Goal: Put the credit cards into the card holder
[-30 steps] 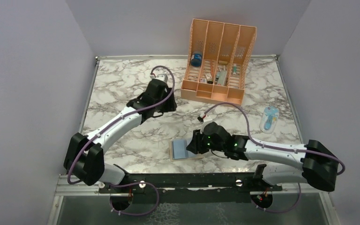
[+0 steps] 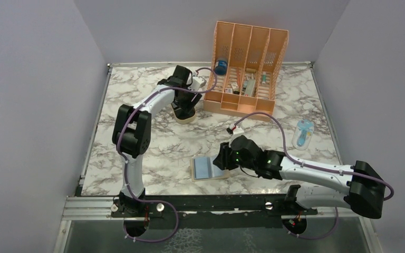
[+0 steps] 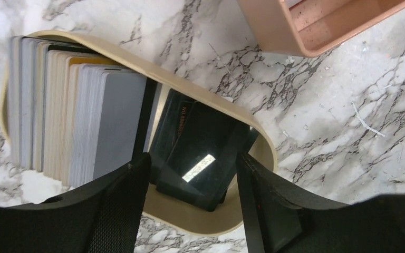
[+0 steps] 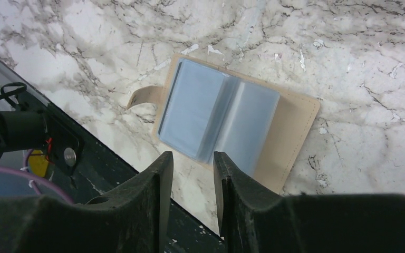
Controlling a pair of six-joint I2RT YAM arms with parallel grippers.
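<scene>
My left gripper hangs open over a beige tray [image 3: 205, 100] of cards. In the left wrist view, a fanned stack of grey, white and cream cards [image 3: 116, 121] fills the left end, and black cards [image 3: 205, 153] lie between my fingertips. The card holder [image 4: 190, 103] lies open on the table near the front edge, with light blue sleeves on a beige backing. My right gripper is over its near side, part open with nothing seen between its fingers.
A peach organizer [image 2: 250, 105] with several items stands at the back, close to the tray. A blue item in clear packaging [image 2: 302, 134] lies at right. The middle of the table is clear.
My left arm has moved back and up in the top view to over the card tray. My right arm has shifted slightly.
</scene>
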